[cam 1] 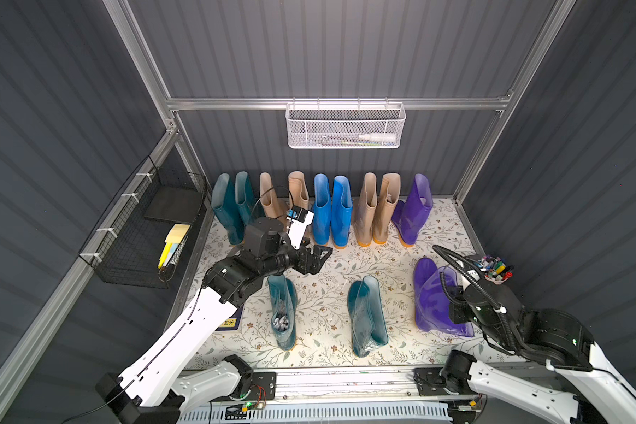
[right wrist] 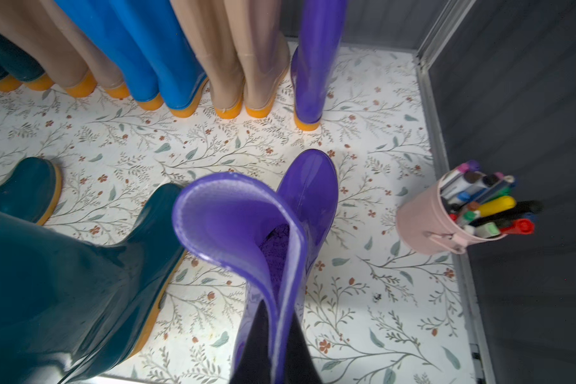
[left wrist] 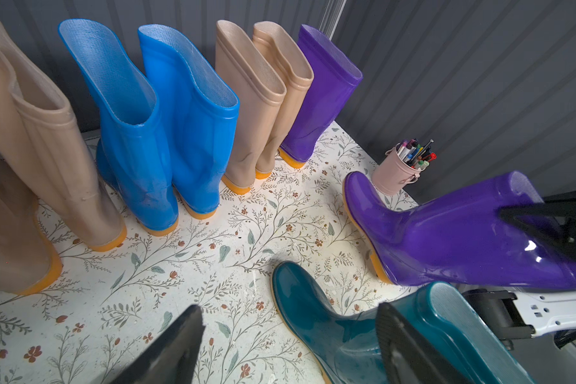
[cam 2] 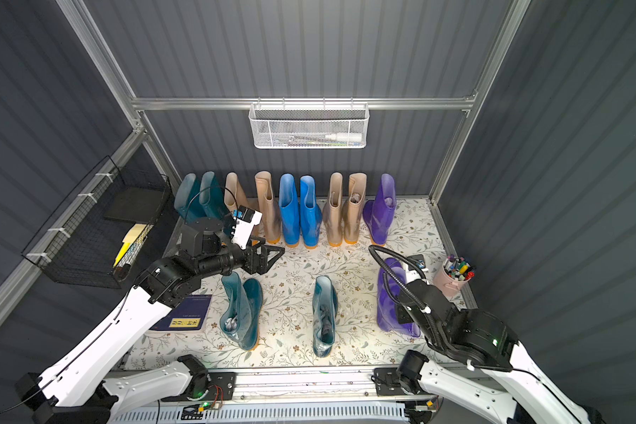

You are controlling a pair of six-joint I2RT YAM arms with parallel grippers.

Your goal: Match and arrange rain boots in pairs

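Observation:
A purple boot (right wrist: 310, 192) is pinched at its shaft rim by my right gripper, which is shut on it. In the left wrist view that boot (left wrist: 428, 224) stands at the right, toe towards the back wall. Its match, another purple boot (cam 1: 414, 208), stands upright at the right end of the back row. Two teal boots stand at the front: one (cam 1: 282, 311) left of centre, one (cam 1: 368, 314) near the middle. My left gripper is open over the table, its blurred fingers (left wrist: 166, 348) wide apart with nothing gripped.
Along the back wall stand teal boots (cam 1: 226, 208), beige boots (cam 1: 386, 205) and blue boots (cam 1: 341, 208). A pink pen pot (right wrist: 422, 224) sits by the right wall. Floor to the right of the standing purple boot is clear.

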